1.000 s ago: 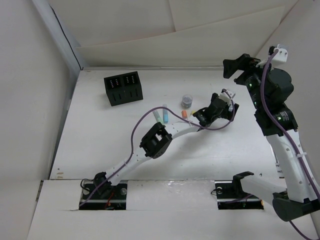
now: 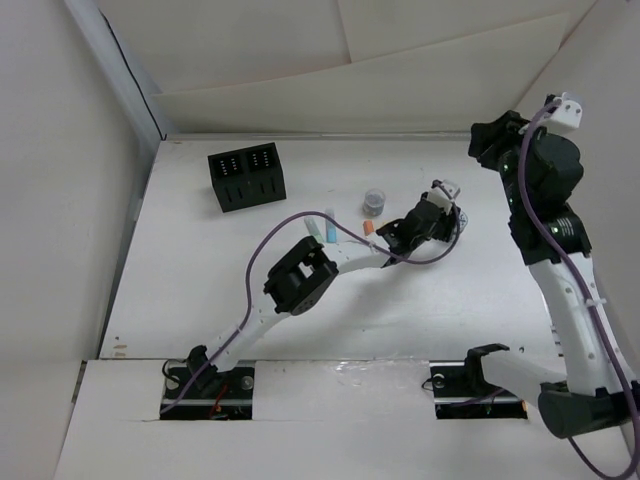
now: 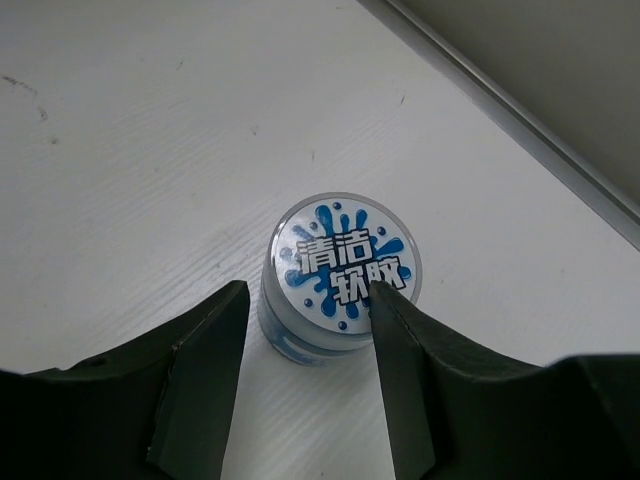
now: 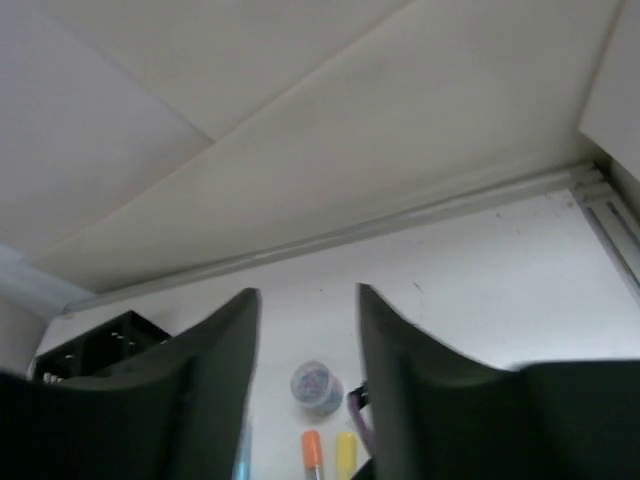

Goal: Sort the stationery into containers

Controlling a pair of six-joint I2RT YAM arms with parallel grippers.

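Note:
A round tub with blue Chinese lettering [image 3: 340, 265] sits on the white table between the fingers of my left gripper, which is shut on it. In the top view that gripper [image 2: 445, 215] is at the table's right side. A clear round container [image 2: 374, 202], a blue stick [image 2: 330, 225], a green stick [image 2: 312, 229], an orange item [image 4: 312, 450] and a yellow item [image 4: 346, 455] lie nearby. My right gripper is raised above the table at the right, its fingers apart with nothing between them.
A black divided organizer [image 2: 247, 190] stands at the back left of the table [image 2: 180, 280]. The left and front of the table are otherwise clear; a wall runs along the back.
My right gripper has shifted right and its arm has moved. My left gripper has moved slightly left and down in the top view.

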